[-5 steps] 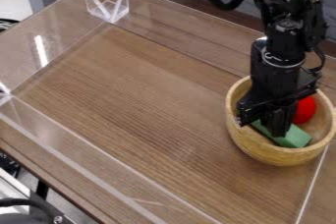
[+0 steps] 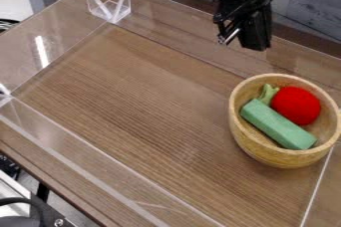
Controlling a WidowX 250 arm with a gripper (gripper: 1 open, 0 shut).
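Observation:
My black gripper (image 2: 245,34) hangs at the top centre-right of the camera view, above and behind a wooden bowl (image 2: 242,139). It is shut, with nothing visible between its fingers. In the bowl a green block (image 2: 276,124) lies along the front left, with a red round object (image 2: 296,105) behind it and a small light-green piece at the back left.
A clear plastic holder (image 2: 110,4) stands at the back left of the wooden table (image 2: 120,112). The middle and front of the table are clear. Black cables lie off the table's left edge.
My gripper has risen out of the bowl and moved up and back. The green block and red object are now uncovered in the bowl.

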